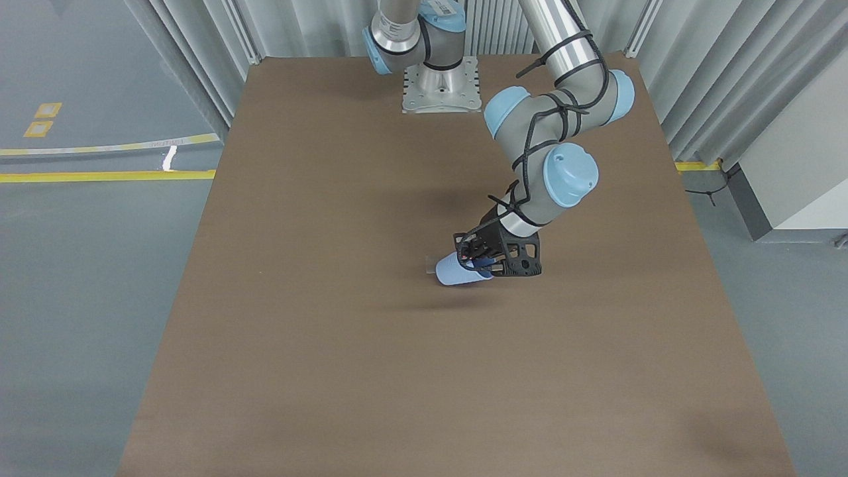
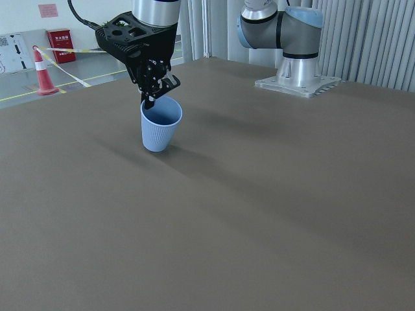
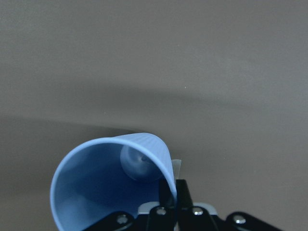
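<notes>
A light blue ribbed cup is at my gripper, low over the brown table. In the left view the cup stands slightly tilted, with my gripper at its rim and one finger inside. In the wrist view the cup is seen from above its mouth, and my gripper is shut on its wall. A small translucent patch lies on the table just beside the cup.
The brown table is otherwise clear. My arm's base stands at the back, also seen in the left view. Curtains hang behind the table.
</notes>
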